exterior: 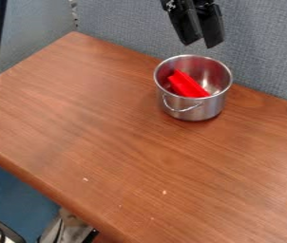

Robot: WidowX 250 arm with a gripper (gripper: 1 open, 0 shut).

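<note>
A small steel pail [193, 106] with a wire handle stands on the wooden table near its back edge. A red object [188, 85] lies inside it, leaning on the inner wall. My black gripper [200, 38] hangs at the top of the view, above and behind the pail and clear of it. It is open, with nothing seen between its fingers; its upper part is cut off by the frame edge.
The wooden table [95, 123] is clear to the left and in front of the pail. A grey fabric partition [273, 52] runs along the back. A dark vertical bar crosses the far left, and cables lie below the table at bottom left.
</note>
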